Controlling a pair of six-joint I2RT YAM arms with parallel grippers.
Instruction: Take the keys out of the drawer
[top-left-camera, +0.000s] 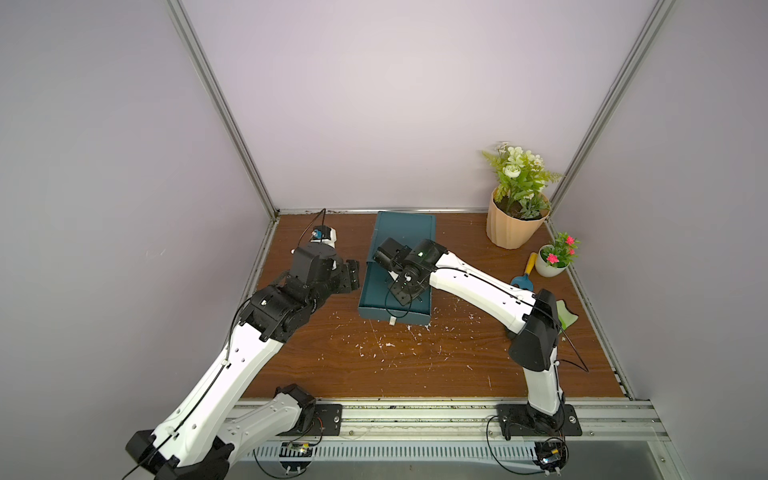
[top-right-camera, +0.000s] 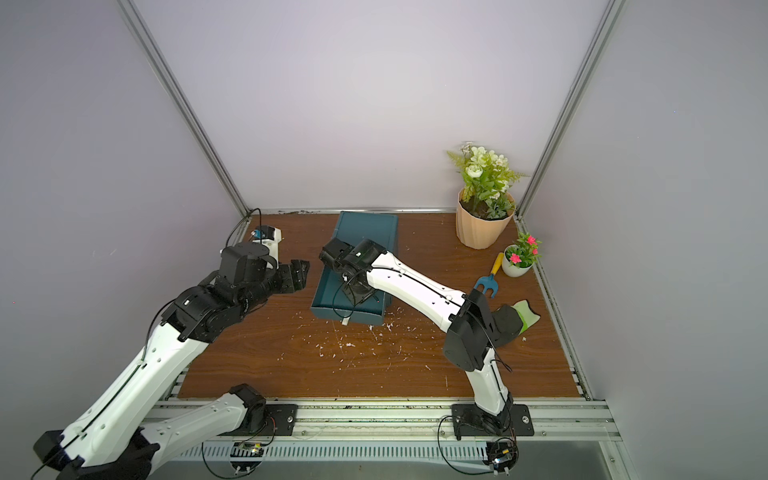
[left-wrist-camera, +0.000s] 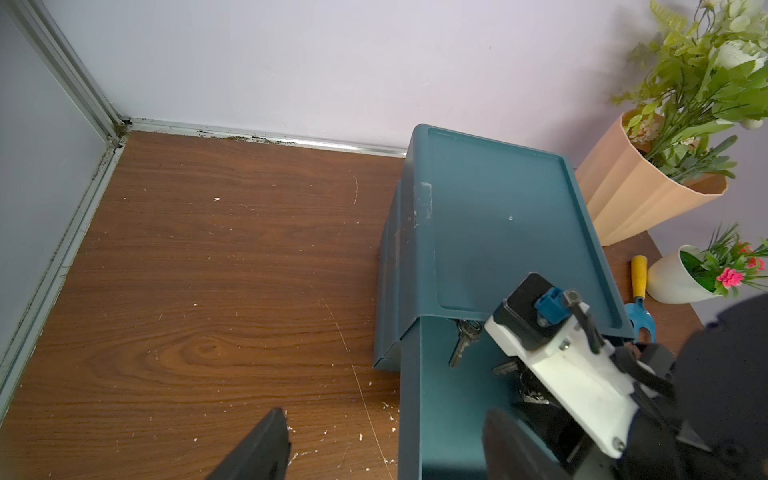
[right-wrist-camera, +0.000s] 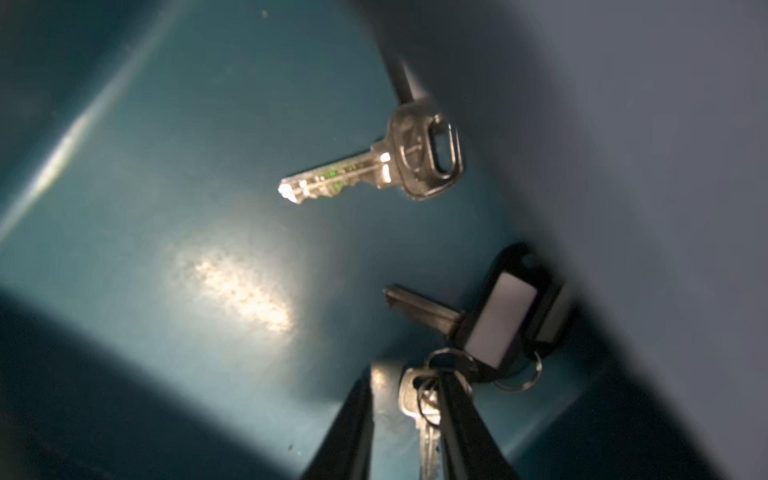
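Observation:
The teal drawer (top-left-camera: 380, 313) stands pulled out of its box in the top left view. My right gripper reaches down inside it, shut narrowly around a silver key with a ring (right-wrist-camera: 429, 406). A dark key (right-wrist-camera: 424, 310) and black tags with white labels (right-wrist-camera: 501, 318) adjoin that ring. A separate silver key lies on the drawer floor nearer the box; in the left wrist view this key (left-wrist-camera: 464, 342) shows under the lid's edge. Left of the drawer, my left gripper hangs open and empty.
The box's lid (left-wrist-camera: 512, 224) covers the back part. At the right are a large flower pot (top-left-camera: 516, 228), a small pot (top-left-camera: 549, 262), a blue fork with yellow handle (top-left-camera: 522, 281) and a glove (top-right-camera: 524, 315). Table left of the drawer is clear.

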